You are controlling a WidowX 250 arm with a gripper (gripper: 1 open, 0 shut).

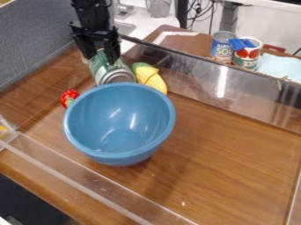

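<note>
My black gripper point(97, 39) is at the upper left, directly over a green can point(108, 69) that lies tilted near the grey wall; its fingertips are partly hidden around the can's upper part, and their grip is hard to see. A yellow ear of corn lies right of the can. A small red item point(69, 98) sits left of a large empty blue bowl point(119, 124) on the wooden floor.
Clear partitions point(235, 93) border the wooden area. Beyond stand two cans point(223, 48) and a light blue cloth point(279, 67). The right half of the wood is clear.
</note>
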